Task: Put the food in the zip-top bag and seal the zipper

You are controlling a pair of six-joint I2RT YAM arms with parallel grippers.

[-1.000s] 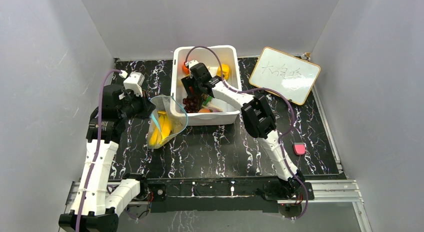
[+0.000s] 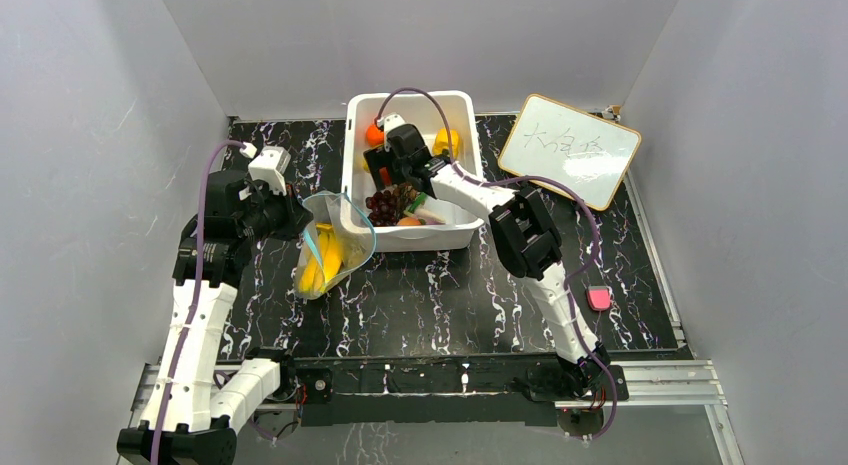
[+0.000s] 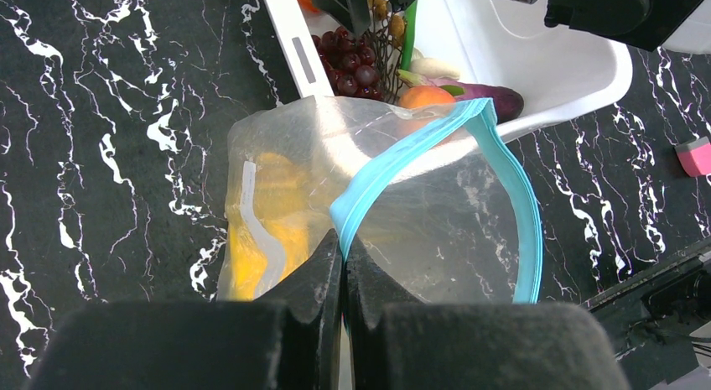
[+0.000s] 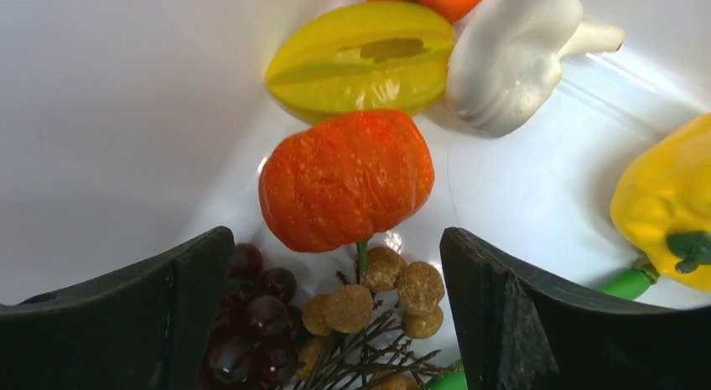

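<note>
My left gripper is shut on the blue-edged rim of the clear zip top bag (image 3: 453,214), whose mouth gapes open. Yellow bananas (image 2: 322,262) lie inside the bag. Over the white bin (image 2: 415,241), my right gripper points down with its fingers wide apart and nothing between them. In the right wrist view, an orange-red pumpkin-like food (image 4: 346,180) lies just beyond the fingertips. Dark grapes (image 4: 256,323) and a bunch of brown berries (image 4: 348,308) are close to the fingers, partly hidden by them.
Also in the bin are a yellow starfruit-like piece (image 4: 360,59), white garlic (image 4: 510,59), a yellow pepper (image 4: 671,201) and an eggplant (image 3: 495,98). A whiteboard (image 2: 569,150) stands back right; a pink block (image 2: 598,298) lies at right. The front middle of the table is clear.
Within the bin, the right gripper has shifted slightly. Left arm and bag look unmoved.
</note>
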